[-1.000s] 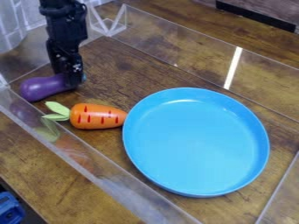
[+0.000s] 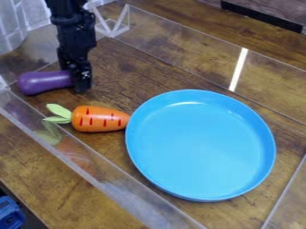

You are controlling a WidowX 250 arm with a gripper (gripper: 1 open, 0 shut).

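The black gripper (image 2: 77,73) is lowered at the upper left over a purple eggplant (image 2: 42,82), its fingertips down at the eggplant's right end; whether they are shut on it is hard to tell. An orange toy carrot (image 2: 98,117) with green leaves lies just below, toward the front. A large blue plate (image 2: 201,141) fills the right middle of the wooden surface.
Clear plastic walls border the wooden floor at the left and front. The back middle is free, with a white strip (image 2: 237,67) at the right. A blue object (image 2: 7,215) sits at the lower left, outside the wall.
The gripper has moved slightly down and right onto the eggplant's end; the eggplant appears slightly turned. The carrot and plate are unmoved.
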